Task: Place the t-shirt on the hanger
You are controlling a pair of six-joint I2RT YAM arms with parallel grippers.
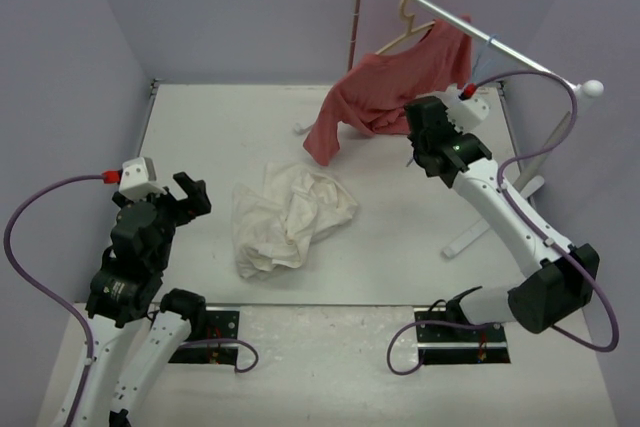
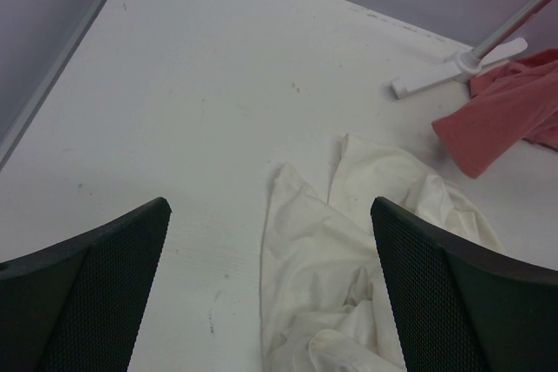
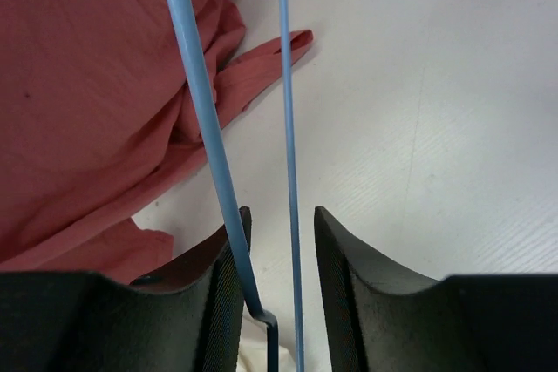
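Note:
A crumpled cream t-shirt [image 1: 295, 217] lies on the middle of the table; part of this t-shirt [image 2: 318, 259] also shows in the left wrist view. The blue hanger [image 1: 484, 52] hangs from the rack's rail, seen nearly edge-on from above and mostly hidden by the right arm. In the right wrist view, my right gripper has a gap between its fingertips. One blue hanger wire [image 3: 292, 163] runs through that gap, while a nearer one crosses in front of the left finger. My left gripper stands wide open, left of the t-shirt, with nothing between its fingers.
A red shirt [image 1: 420, 67] hangs on a wooden hanger [image 1: 408, 9] at the rack's left part, its lower end trailing to the table. The white rail [image 1: 470, 29] slants across the back right. One rack foot [image 1: 470, 235] rests at right. Bare table lies left of the t-shirt.

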